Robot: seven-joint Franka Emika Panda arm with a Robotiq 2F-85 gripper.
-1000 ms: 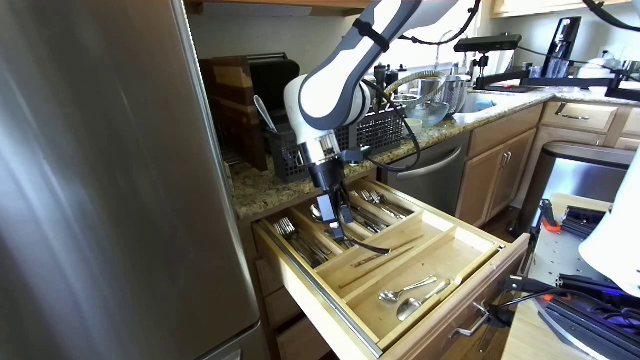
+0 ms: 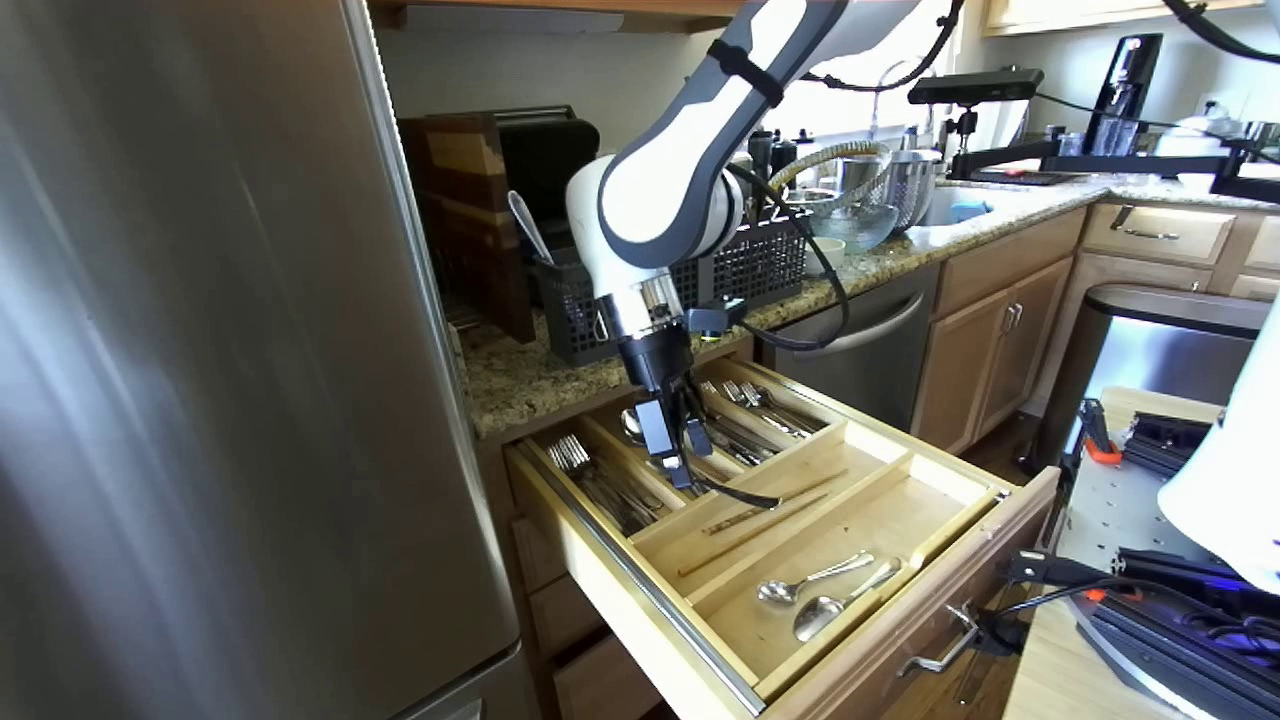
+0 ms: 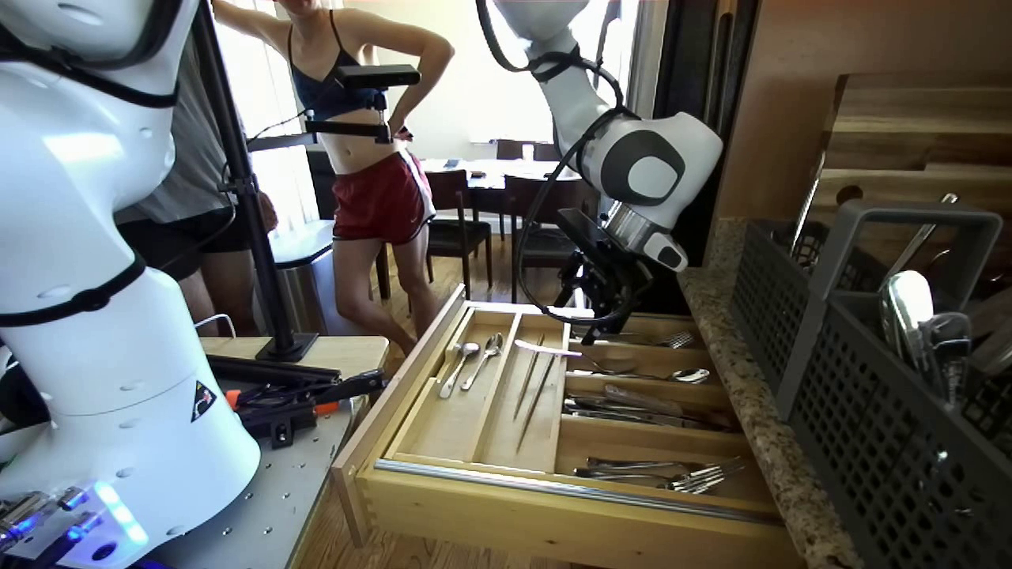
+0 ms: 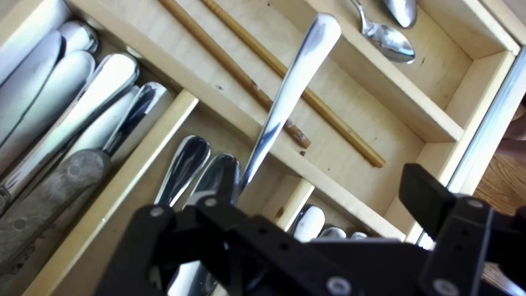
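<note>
My gripper stands open over the cutlery drawer (image 2: 720, 636), with its two black fingers spread wide apart. A long silver utensil handle (image 4: 298, 81) leans up over a wooden divider and runs down behind the left finger in the wrist view. Its tip reaches over the compartment with two wooden chopsticks (image 4: 333, 118). In exterior view 2 the same handle (image 3: 545, 349) pokes out across the divider beside the gripper (image 3: 588, 327). Spoon handles (image 4: 183, 165) lie in the compartment below, partly hidden by my gripper. No utensil is clasped.
Two spoons (image 2: 819, 617) occupy the front compartment. Forks (image 3: 702, 477) and knives (image 3: 645, 403) fill neighbouring compartments, separated by low wooden walls. A grey utensil basket (image 3: 882, 427) stands on the counter behind the drawer. The refrigerator (image 2: 240, 360) rises close on the left.
My gripper has shifted slightly downward and to the right in exterior view 1. The drawer and the visible cutlery look unmoved.
</note>
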